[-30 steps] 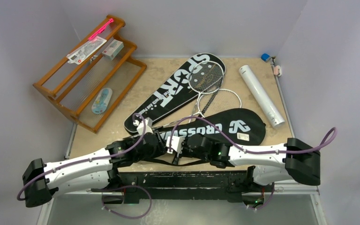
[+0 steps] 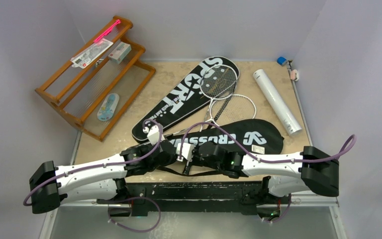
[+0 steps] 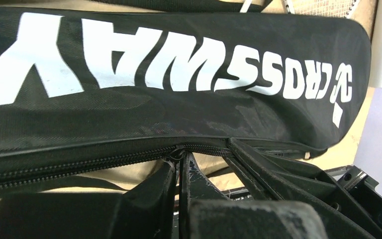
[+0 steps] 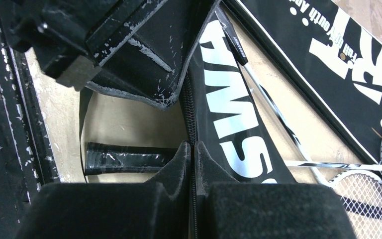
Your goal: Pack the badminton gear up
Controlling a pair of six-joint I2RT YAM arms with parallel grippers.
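The black CROSSWAY bag point(image 2: 243, 134) lies along the front of the table, its zipper point(image 3: 79, 166) facing me. Both grippers meet low over that zipper. My left gripper is shut at the zipper, by what looks like the slider; whether it grips it I cannot tell. My right gripper is shut on the zipper band. Behind, the SPORT bag point(image 2: 176, 102) lies diagonally, with two white-framed rackets point(image 2: 217, 67) overlapping on and beside it, their handles partly hidden.
A white tube point(image 2: 276, 99) lies at the right. A tilted wooden rack point(image 2: 129, 102) with small items stands at the back left. A small blue object point(image 2: 281, 60) is at the back right corner. The arms crowd the front centre.
The left arm has shifted slightly rightward and forward toward the right gripper. The right arm is almost still, and the CROSSWAY bag's right end has moved very slightly.
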